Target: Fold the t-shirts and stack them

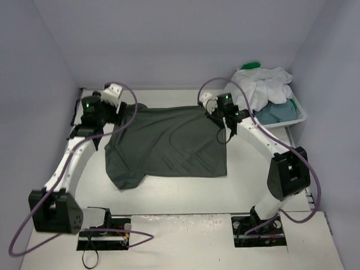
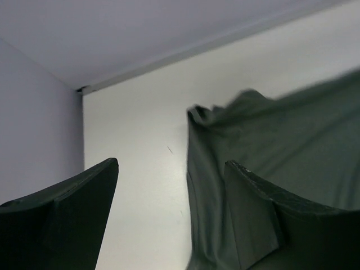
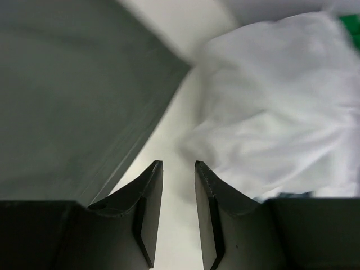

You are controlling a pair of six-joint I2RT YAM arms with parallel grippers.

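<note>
A dark grey-green t-shirt (image 1: pixel 166 146) lies spread on the white table, its left part rumpled and its lower-left corner sticking out. My left gripper (image 1: pixel 115 115) is raised over the shirt's upper-left corner; in the left wrist view its fingers stand wide open, with nothing visible held. My right gripper (image 1: pixel 212 112) hangs over the shirt's upper-right corner. In the right wrist view its fingers (image 3: pixel 147 214) are part open, with nothing showing between them, and the shirt's corner (image 3: pixel 169 73) lies beyond.
A white bin (image 1: pixel 298 118) at the back right holds white cloths (image 1: pixel 264 84), blue-grey cloth (image 1: pixel 275 112) and a green item (image 1: pixel 250 66). Walls enclose the table (image 1: pixel 261 180) at back and sides. Bare table shows along the front and right.
</note>
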